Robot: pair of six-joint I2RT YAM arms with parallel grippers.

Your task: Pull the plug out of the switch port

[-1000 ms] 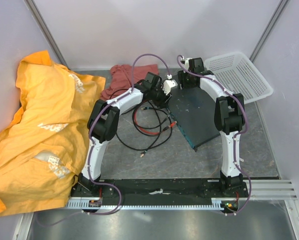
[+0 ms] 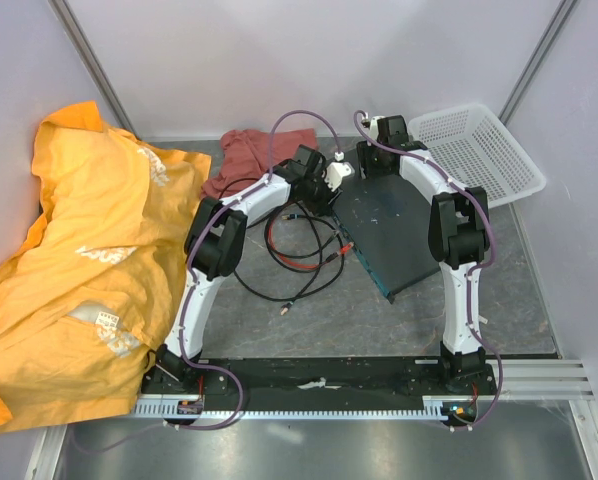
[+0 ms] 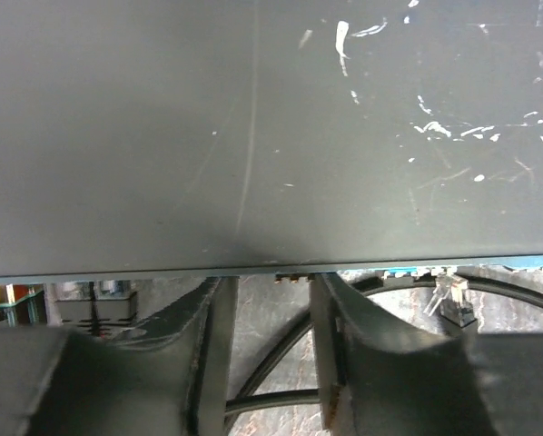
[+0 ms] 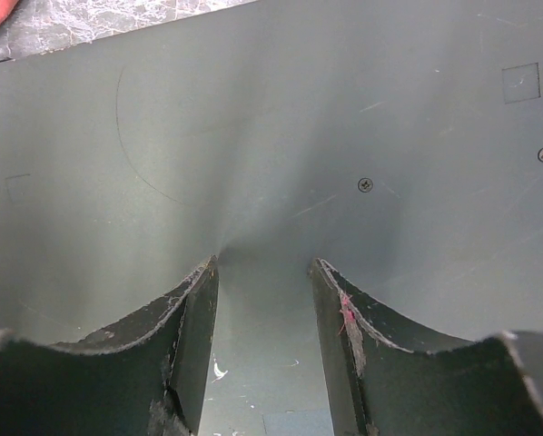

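Observation:
The dark flat switch (image 2: 389, 225) lies on the table; its front edge with the ports (image 3: 294, 277) runs across the left wrist view, mostly hidden beneath the top plate. At that edge my left gripper stands part open, with no plug visible between its fingers; a black cable passes behind them. Right of these fingers, a clear plug (image 3: 449, 289) with a black boot sits at the port edge. My right gripper is open over the switch's top near its far end, holding nothing. Whether its fingertips touch the surface I cannot tell.
Loose black and red cables (image 2: 302, 262) lie coiled left of the switch. A red cloth (image 2: 251, 158) rests behind them, a white basket (image 2: 479, 150) stands at the back right, and an orange cloth (image 2: 99, 250) covers the left side. The front-middle table area is clear.
The left arm's elbow has shifted slightly right and toward the back, while its gripper stays near the switch's edge. The right arm, switch and cables look unmoved.

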